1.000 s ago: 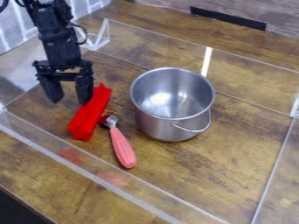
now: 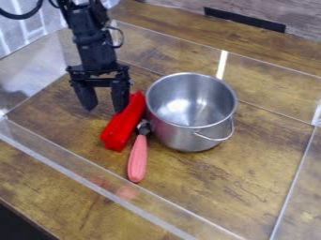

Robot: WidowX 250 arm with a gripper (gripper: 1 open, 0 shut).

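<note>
My black gripper [image 2: 103,95] hangs low over the wooden table at the left, open, its fingers beside the upper end of a red elongated object [image 2: 119,128]. Just right of that lies a pink-handled utensil [image 2: 137,161], its metal end near a large steel pot [image 2: 190,111]. Whether anything touches the fingers is hard to tell.
The pot stands close to my gripper's right, with a wire handle at its front. Bare table [image 2: 269,84] stretches to the right and behind. A clear panel edge runs along the left and front.
My gripper has moved to the right, toward the pot. The red object has shifted slightly right, and the pot appears slightly farther right too.
</note>
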